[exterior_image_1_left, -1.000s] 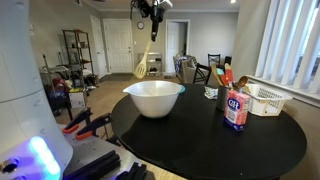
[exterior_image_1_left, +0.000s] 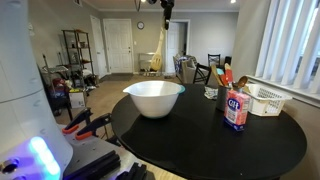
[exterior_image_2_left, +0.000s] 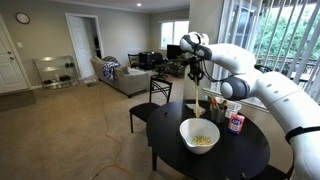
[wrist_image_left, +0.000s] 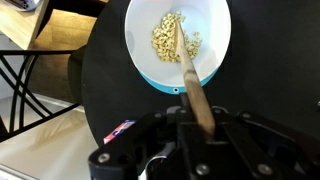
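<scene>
A long wooden spoon (exterior_image_1_left: 157, 55) hangs head-down from my gripper (exterior_image_1_left: 167, 18), which is shut on its handle. Below it, the white bowl (exterior_image_1_left: 153, 103) rests on the round black table. Looking down in the wrist view, I see small pale yellow pieces (wrist_image_left: 166, 42) gathered at the bottom of the bowl (wrist_image_left: 150, 67), with the spoon (wrist_image_left: 188, 70) stretching out over them. From the first exterior view, the spoon's head is above the bowl's rim, apart from it.
A red and blue box (exterior_image_1_left: 236, 109) stands right of the bowl, with a holder of utensils (exterior_image_1_left: 223, 92) and a white basket (exterior_image_1_left: 265, 99) behind it. Bare black tabletop (exterior_image_1_left: 180, 145) lies in front. A dark chair (exterior_image_2_left: 160, 92) stands beyond the table.
In exterior view 1, the spoon and my gripper have shifted to the right and slightly up above the bowl. The bowl and the box have stayed where they were.
</scene>
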